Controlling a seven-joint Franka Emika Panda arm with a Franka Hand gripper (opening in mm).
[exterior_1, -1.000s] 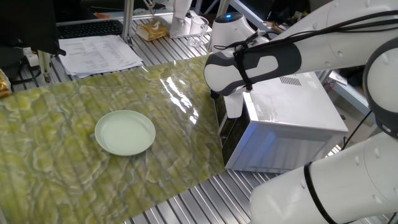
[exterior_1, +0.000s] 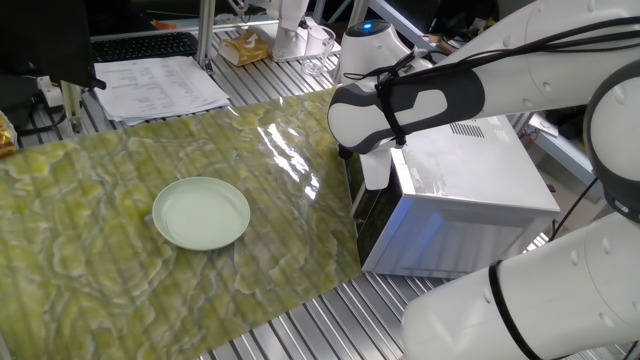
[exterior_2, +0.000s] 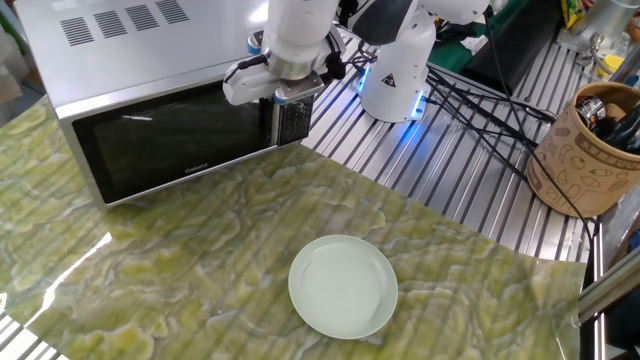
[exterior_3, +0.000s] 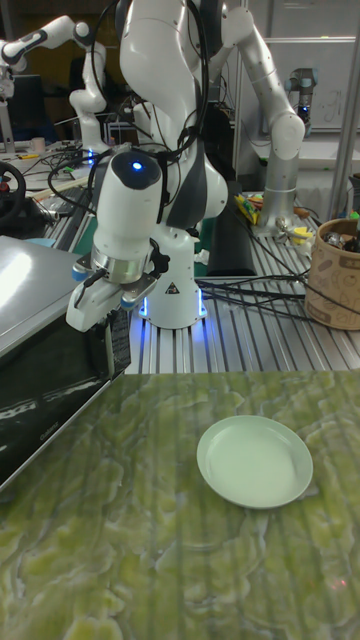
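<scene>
A white microwave stands with its dark glass door closed. My gripper is in front of the upper end of the door handle, by the control panel. In the third exterior view the gripper hangs at the same front corner. The white hand covers most of its fingers, so whether they grip the handle cannot be made out. Apart from both, a pale green plate lies flat on the green marbled mat, and it looks empty.
A patterned brown bucket of odds and ends stands on the slatted metal table beyond the mat. Papers and a keyboard lie at the far edge. Around the plate the mat is clear.
</scene>
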